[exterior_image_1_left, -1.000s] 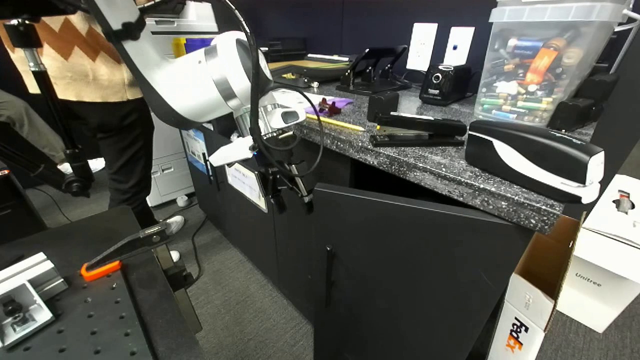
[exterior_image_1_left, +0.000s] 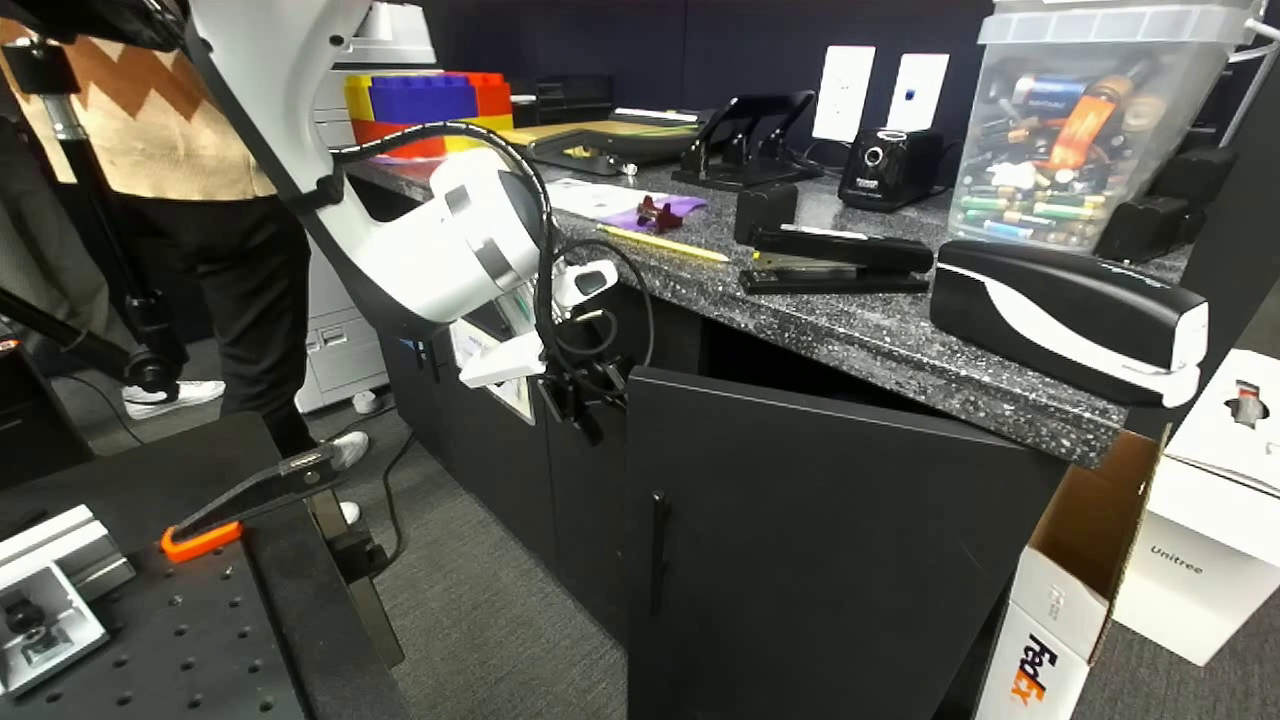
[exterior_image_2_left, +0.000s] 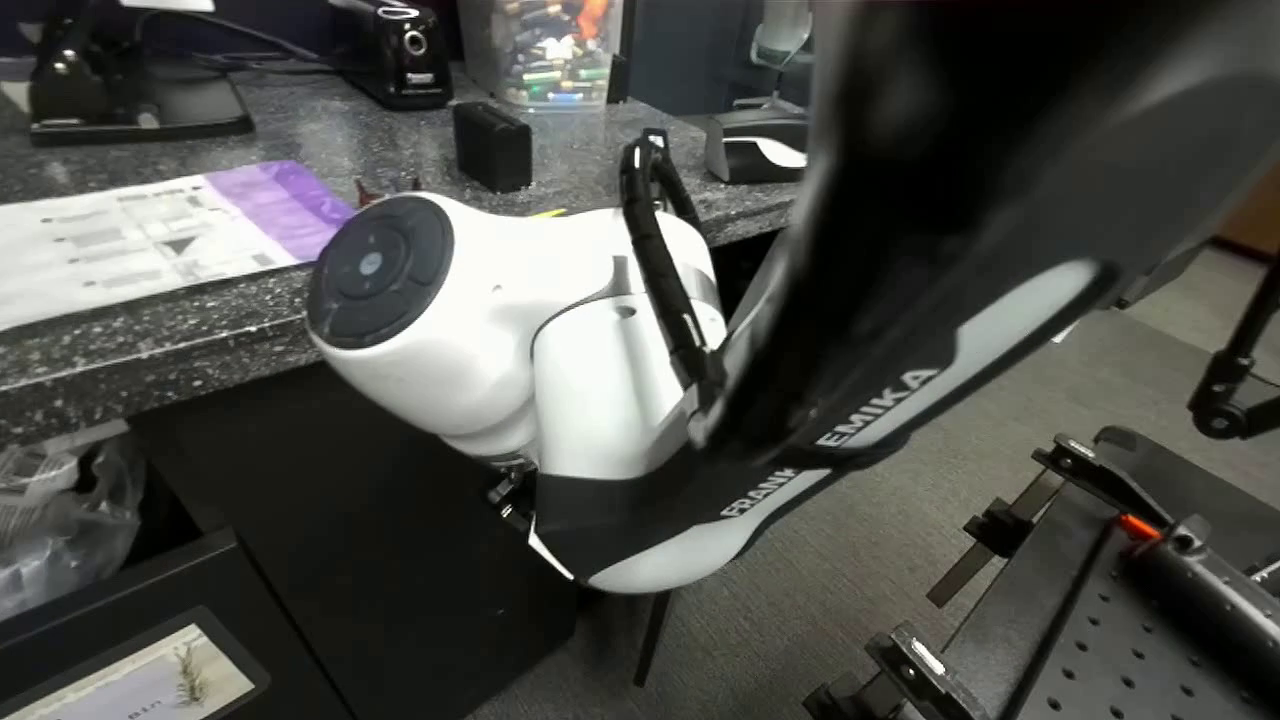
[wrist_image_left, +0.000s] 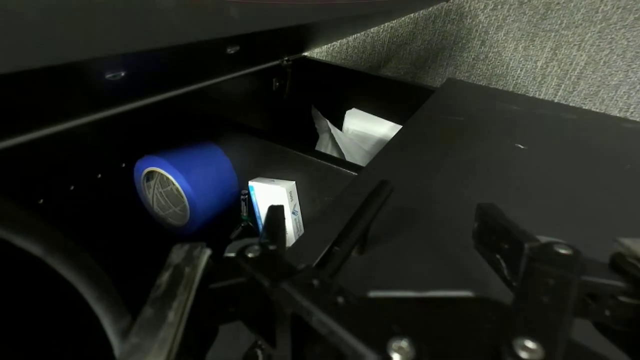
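A black cabinet door (exterior_image_1_left: 828, 540) stands partly swung out from under the counter. In the wrist view, its bar handle (wrist_image_left: 354, 228) shows between the fingers of my open gripper; whether it is level with the fingertips or deeper I cannot tell. No object is held. Exterior view 1 has the gripper (exterior_image_1_left: 588, 420) beside the door's free edge, partly hidden by the door. Inside the cabinet, a blue tape roll (wrist_image_left: 204, 180) and a small white box (wrist_image_left: 279, 204) sit on a shelf. The arm covers most of the gripper in exterior view 2.
Above the door, the speckled counter (exterior_image_1_left: 864, 348) carries a stapler (exterior_image_1_left: 840, 258) and a black-and-white device (exterior_image_1_left: 1068, 318) near its edge. An open carton (exterior_image_1_left: 1056, 600) stands just to the right of the door. A black perforated table (exterior_image_1_left: 180, 636) lies across the carpeted gap.
The forearm and wrist have shifted and tilted, bringing the gripper's fingers partly behind the door's free edge. The door looks unmoved.
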